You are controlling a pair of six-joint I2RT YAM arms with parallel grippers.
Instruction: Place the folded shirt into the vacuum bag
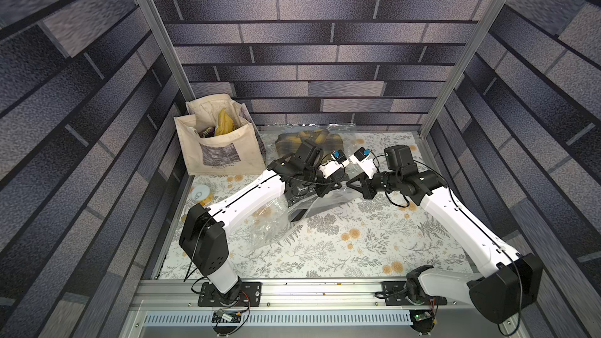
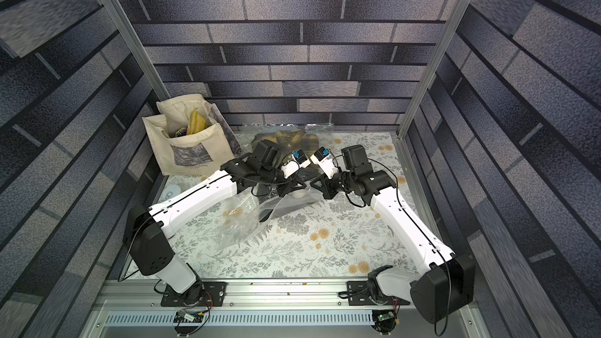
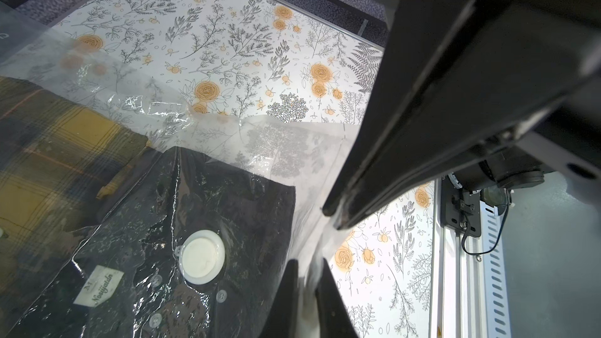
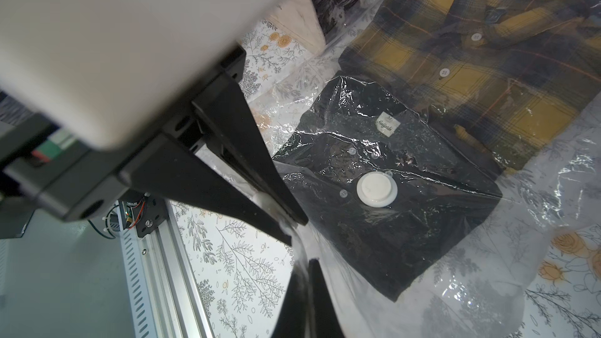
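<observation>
The folded shirt (image 4: 494,81), yellow and dark plaid, lies flat under the clear film of the vacuum bag (image 4: 488,275). Its near part looks dark, with a pale label (image 4: 387,124) on it. A round white valve (image 3: 202,256) sits on the film above that part. The mouth edge of the bag is lifted on the near side. My left gripper is shut on this edge, film showing between its fingers. Close beside it, tips nearly touching, my right gripper is shut with a thin fold of the same film between its fingers.
A cream tote bag (image 1: 231,161) with yellow contents stands at the back left, and a can (image 1: 201,194) is in front of it. Free table lies at the front and right (image 1: 375,244). The two forearms converge over the bag.
</observation>
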